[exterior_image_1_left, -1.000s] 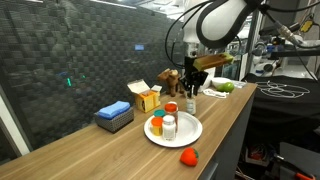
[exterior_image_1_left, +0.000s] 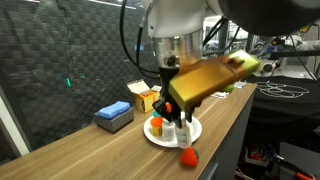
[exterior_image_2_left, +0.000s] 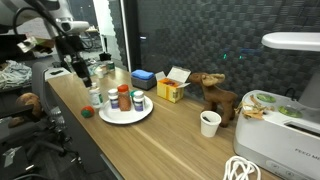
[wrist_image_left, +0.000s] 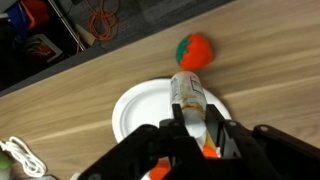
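My gripper points down over the table near its edge, with its fingers on either side of a pale bottle (wrist_image_left: 188, 92). That bottle (exterior_image_2_left: 96, 98) is at the side of the white plate (exterior_image_2_left: 125, 117), close to the red tomato (exterior_image_2_left: 87, 113). Whether the fingers touch the bottle, and whether its base rests on anything, cannot be made out. In exterior view 1 the gripper (exterior_image_1_left: 179, 112) looms large and hides part of the plate. A white-topped jar (exterior_image_1_left: 168, 131) and an orange jar (exterior_image_1_left: 157, 126) show on the plate.
Beyond the plate stand a blue cloth on a dark box (exterior_image_2_left: 140, 80), a yellow carton (exterior_image_2_left: 175, 84), a brown toy animal (exterior_image_2_left: 217, 95) and a white cup (exterior_image_2_left: 210, 123). A white cable (exterior_image_2_left: 238, 168) lies at the right. Bare wood lies in front of the cup.
The arm has come from the far side of the plate towards exterior view 1's camera. The pale bottle has come with the gripper, from behind the plate to near the tomato.
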